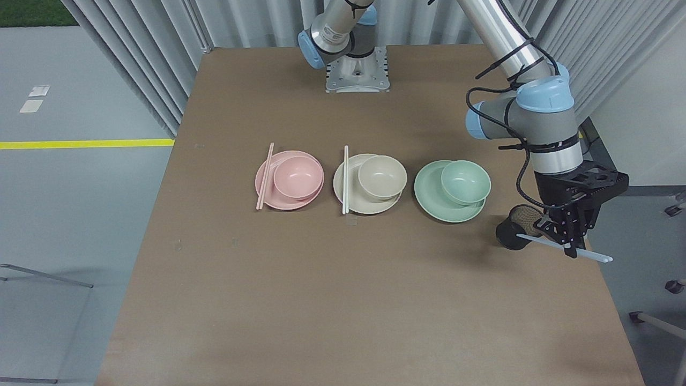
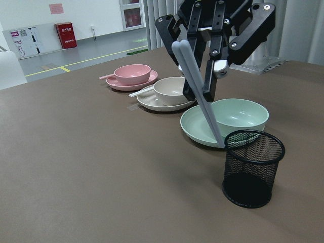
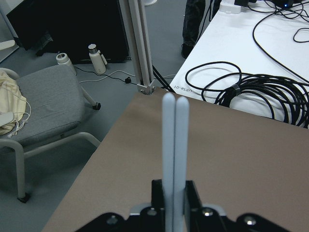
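Observation:
My gripper (image 2: 202, 76) is shut on a pair of pale chopsticks (image 2: 198, 89), held tilted just above the black mesh pen cup (image 2: 250, 185), at its front side, partly in front of it in the front view (image 1: 514, 232). In the wrist view the chopsticks (image 3: 174, 140) stand side by side. A mint plate (image 1: 437, 199) with a mint bowl (image 1: 465, 182) sits left of the cup in the front view. Further left are a white plate and bowl (image 1: 382, 177) with white chopsticks (image 1: 345, 180), and a pink plate and bowl (image 1: 297, 178) with pink chopsticks (image 1: 265, 177).
My own arm (image 1: 334, 38) stands at the back of the brown table (image 1: 353, 289). The front and left of the table are clear. The wrist view shows a chair, coiled cables and a white table beyond the edge.

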